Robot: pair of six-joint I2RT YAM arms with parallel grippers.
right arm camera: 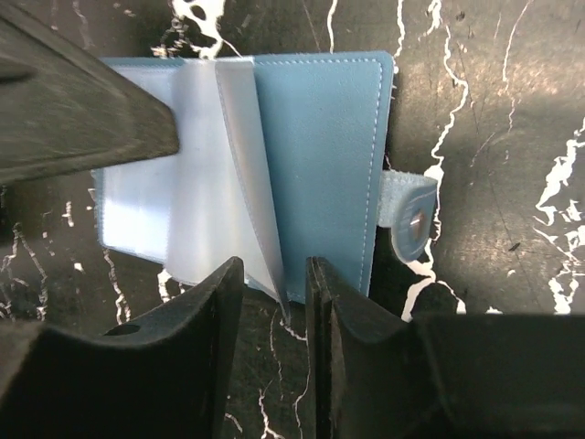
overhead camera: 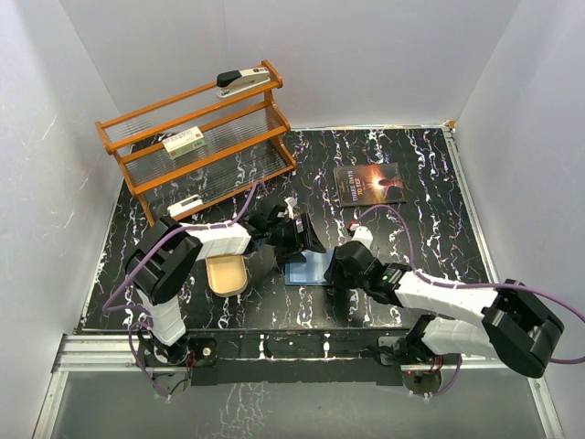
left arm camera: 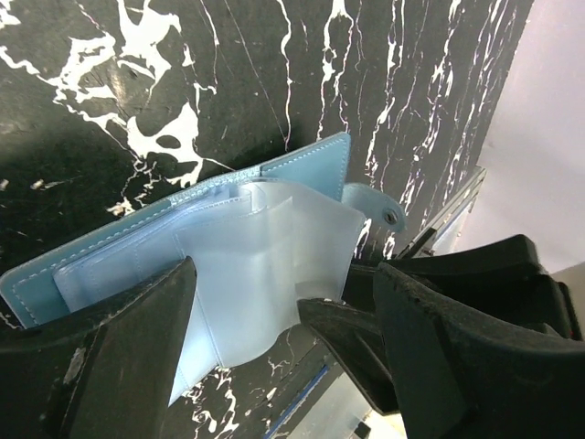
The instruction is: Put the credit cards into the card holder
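The light-blue card holder [overhead camera: 306,269] lies open on the dark marbled table, with its snap tab [right arm camera: 416,219] at one edge. One of its clear plastic sleeves [right arm camera: 224,174] stands raised. My left gripper is over the holder, open, its fingers spread above the sleeve and no card visible between them. At the holder's other side, my right gripper has the lower corner of the raised sleeve between its closely set fingers; the exact contact is hard to see. I can make out no separate credit card in any view.
At the left front stands a small tan tray [overhead camera: 227,274]. A wooden rack [overhead camera: 201,137] holding a stapler [overhead camera: 242,80] and a small box [overhead camera: 184,142] is at the back left. A dark book [overhead camera: 369,184] lies at the back right, with clear table beside it.
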